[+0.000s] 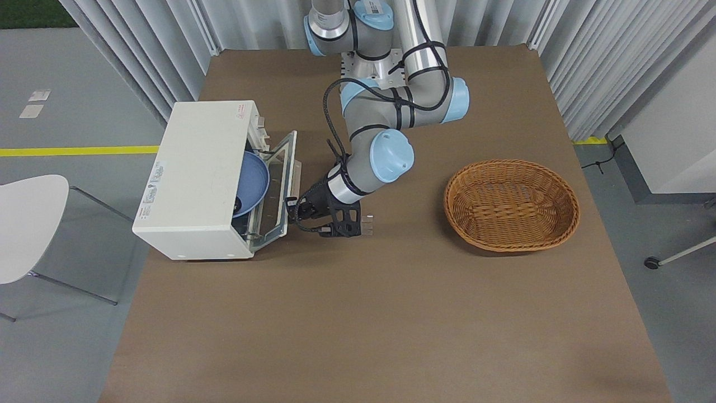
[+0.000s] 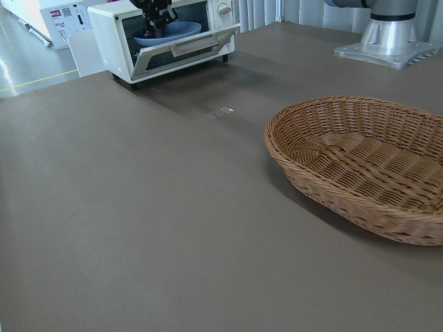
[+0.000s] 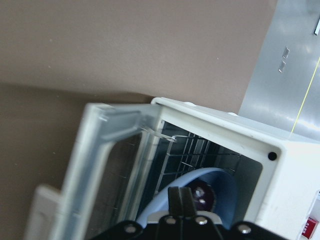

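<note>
A white toaster oven (image 1: pixel 188 174) lies on the table, its glass door (image 1: pixel 276 195) partly raised. Inside is a blue plate (image 1: pixel 249 178) with a dark purple eggplant (image 3: pixel 202 199) on it. My gripper is at the oven opening, just outside and above it near the door; its black fingers look pressed together, with nothing visible between them. In the front view the gripper's tips are hidden.
A wicker basket (image 1: pixel 511 205) sits to the right on the brown table (image 1: pixel 403 322), with bare tabletop between it and the oven and in the front half. A white chair (image 1: pixel 23 228) stands beside the table at left.
</note>
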